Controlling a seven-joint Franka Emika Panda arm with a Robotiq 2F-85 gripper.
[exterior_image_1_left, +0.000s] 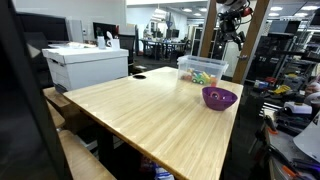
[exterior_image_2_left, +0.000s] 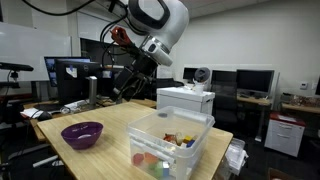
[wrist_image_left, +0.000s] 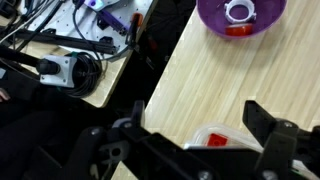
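High above the table, my gripper is open, its black fingers far apart with nothing between them. It hangs near the clear bin in exterior view 2, the gripper (exterior_image_2_left: 126, 84) well above the tabletop. A purple bowl (wrist_image_left: 208, 14) holds a white ring-shaped thing (wrist_image_left: 239, 11) and a small red object (wrist_image_left: 239, 30). The clear plastic bin (exterior_image_2_left: 172, 124) has several colourful items inside. In the wrist view, part of the bin lies below the fingers, with a red item (wrist_image_left: 217, 140) showing in it.
The wooden table (exterior_image_1_left: 150, 105) is largely bare. A small dark object (exterior_image_1_left: 139, 76) lies near its far edge. A white cabinet (exterior_image_1_left: 92, 69) stands behind. Cables and a metal frame (wrist_image_left: 100, 45) lie beside the table in the wrist view.
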